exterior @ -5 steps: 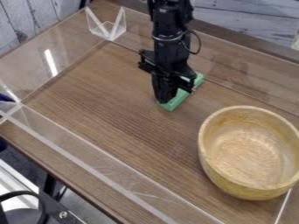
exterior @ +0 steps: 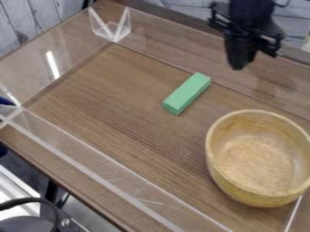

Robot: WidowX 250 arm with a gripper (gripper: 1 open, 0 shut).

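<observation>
A green block [exterior: 187,93] lies on the wooden table in the middle. My dark gripper [exterior: 237,58] is raised above and to the right of it, at the top right, apart from the block. It looks shut, with nothing visible between its fingers, though it is small and blurred.
A large tan bowl [exterior: 255,163] fills the lower right. A clear wire-like holder [exterior: 109,25] stands at the top left. Cables lie off the table at the bottom left. The left and front of the table [exterior: 97,109] are clear.
My gripper has moved up and to the right, away from the green block, which now shows uncovered.
</observation>
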